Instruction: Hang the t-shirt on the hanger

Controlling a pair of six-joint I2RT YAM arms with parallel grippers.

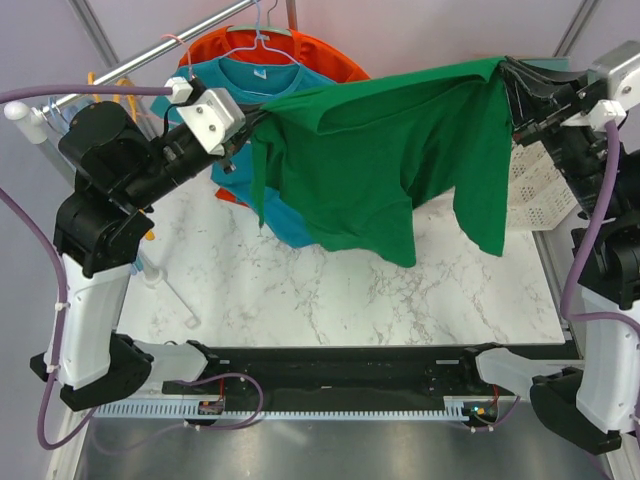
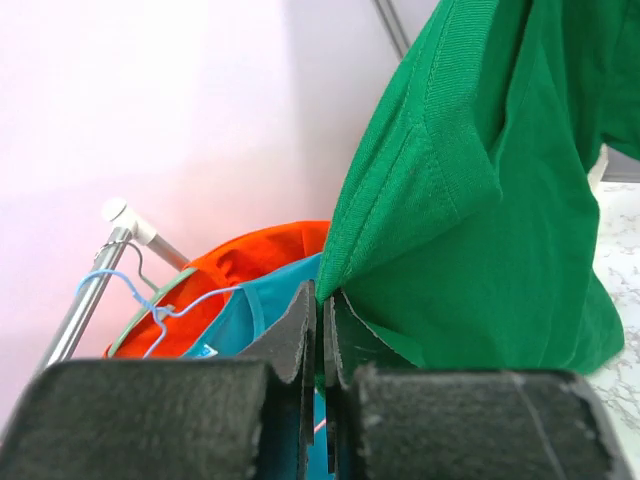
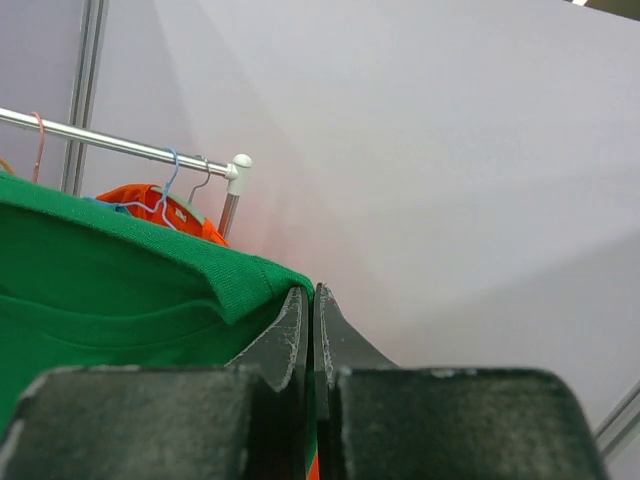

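A green t shirt hangs stretched between my two raised grippers. My left gripper is shut on one corner of it; the cloth rises from between the fingertips in the left wrist view. My right gripper is shut at the other end, with green cloth right at its fingertips. In the top view the shirt's lower edge droops unevenly above the marble table. Behind it, hangers hang on a metal rail, some largely hidden by my left arm.
A teal shirt and an orange shirt hang on the rail at back left, close to the left gripper. A white slotted basket stands at the right, partly hidden. The front of the table is clear.
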